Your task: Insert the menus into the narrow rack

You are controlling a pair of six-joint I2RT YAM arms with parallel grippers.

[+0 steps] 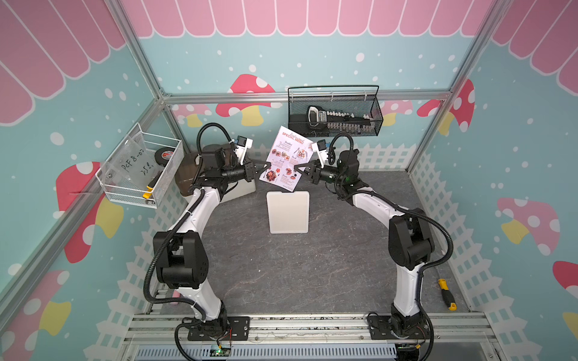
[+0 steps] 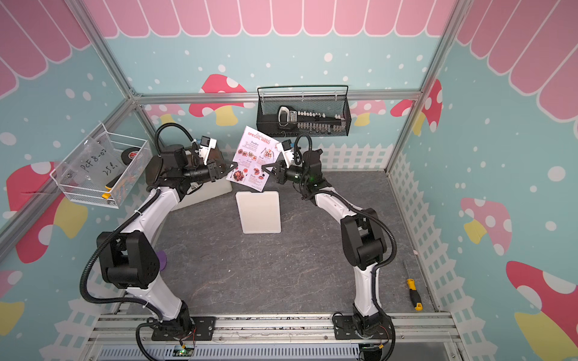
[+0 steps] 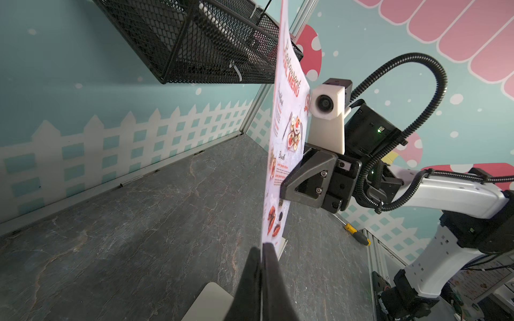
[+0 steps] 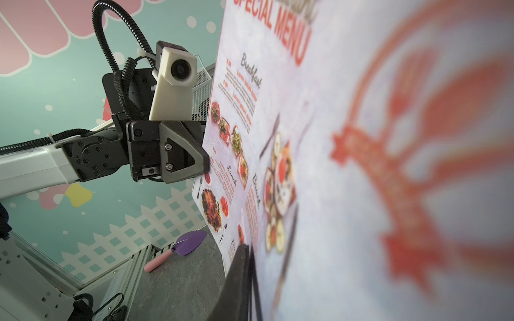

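The menu (image 1: 286, 157), a white sheet with red lettering and food pictures, is held up above the far side of the white rack (image 1: 288, 212), leaning to the right at its top. My left gripper (image 1: 265, 169) is shut on its lower left edge; in the left wrist view the sheet, seen nearly edge-on, runs down to the fingertips. My right gripper (image 1: 298, 169) is at the menu's right edge. In the right wrist view the sheet fills much of the frame beside the fingers (image 4: 235, 286), which stand close together; whether they pinch it is hard to tell.
Behind the menu, a black mesh basket (image 1: 335, 114) hangs on the back wall. A white wire basket (image 1: 141, 168) is on the left, and a yellow-handled tool (image 1: 446, 294) lies at the right edge. The front middle of the table is clear.
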